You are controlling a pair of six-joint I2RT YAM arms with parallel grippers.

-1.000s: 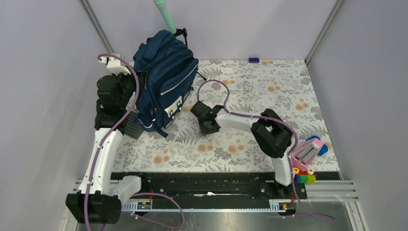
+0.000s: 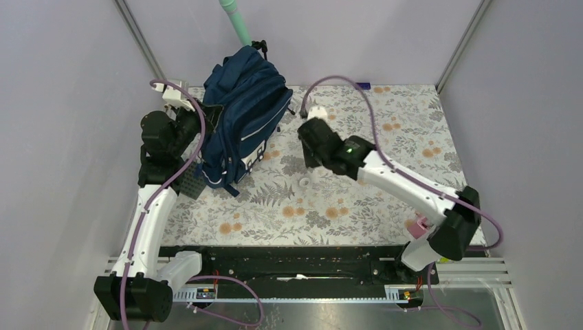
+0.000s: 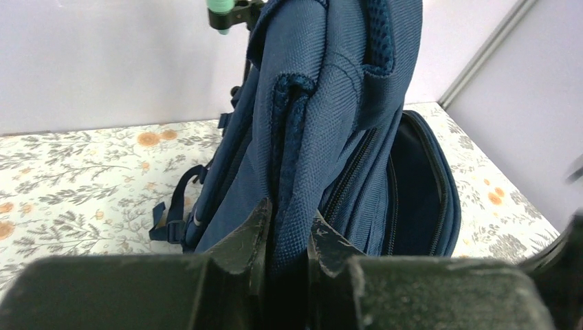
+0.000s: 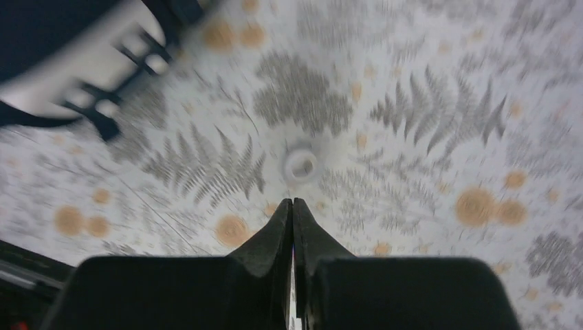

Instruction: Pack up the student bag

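Observation:
The navy backpack (image 2: 244, 117) stands upright at the back left of the floral mat, also filling much of the left wrist view (image 3: 323, 103). My left gripper is shut on the bag's top fabric. My right gripper (image 2: 309, 158) is raised over the middle of the mat, blurred with motion; in the right wrist view its fingers (image 4: 261, 268) are shut, nothing visible between them, above a small white ring on the mat, with the bag's lower strap (image 4: 103, 117) at upper left.
A pink case (image 2: 419, 227) at the front right is mostly hidden by the right arm. A small dark blue block (image 2: 364, 86) sits at the back edge. The mat's back right is clear.
My right gripper and arm have risen and moved toward the back right. My left gripper and the backpack's top have shifted slightly rightward.

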